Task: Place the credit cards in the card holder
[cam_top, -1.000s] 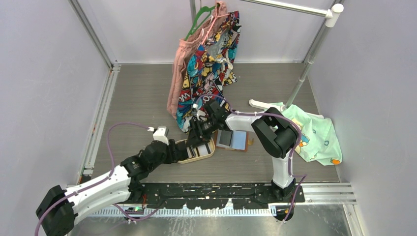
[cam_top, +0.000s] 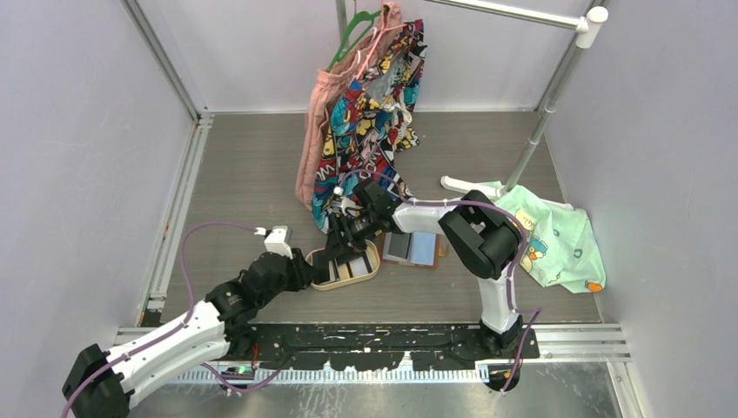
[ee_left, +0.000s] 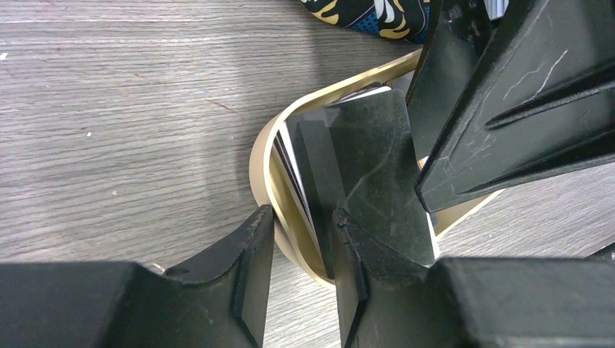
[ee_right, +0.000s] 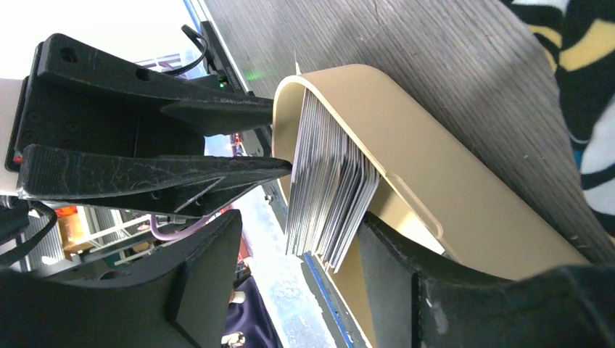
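Observation:
The beige card holder [cam_top: 365, 274] sits on the floor below both grippers. It holds a packed stack of cards, with a black card [ee_left: 370, 174] on its face in the left wrist view. My left gripper is shut on the holder's curved wall, its fingers either side of it at the near end. My right gripper stands open over the holder, one finger beside the card stack; its black fingers also show at upper right in the left wrist view.
A brown tray [cam_top: 435, 263] with blue and grey items lies right of the holder. Patterned clothing [cam_top: 365, 131] hangs behind, a green cloth [cam_top: 557, 244] lies at right, and a metal rack post [cam_top: 531, 148] stands there. Floor at back left is clear.
My left arm has shifted slightly over the last second, and the purple tubes have moved a little. The right arm is almost unchanged.

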